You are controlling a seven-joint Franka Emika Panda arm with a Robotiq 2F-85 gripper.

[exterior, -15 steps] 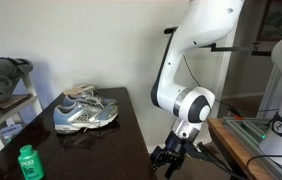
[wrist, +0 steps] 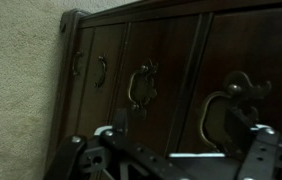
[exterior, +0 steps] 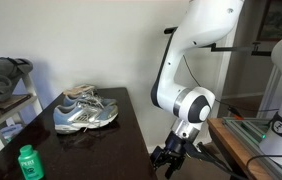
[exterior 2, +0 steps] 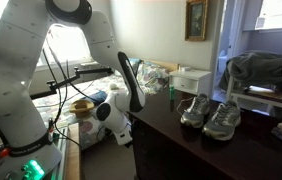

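Observation:
In the wrist view my gripper is open, its two dark fingers apart with nothing held between them. It faces the front of a dark wooden dresser (wrist: 166,50). One curved metal handle (wrist: 214,118) shows beyond the gap, close to the right finger; whether it touches is too dark to tell. A second handle (wrist: 135,86) lies farther left. From outside, the gripper (exterior: 167,160) hangs low beside the dresser's edge, its fingertips hard to make out.
On the dresser top stand a pair of grey-blue sneakers (exterior: 84,114) and a green bottle (exterior: 30,163). A wooden table (exterior: 239,150) is at the right by the arm's base. Pale carpet (wrist: 16,80) lies left of the dresser.

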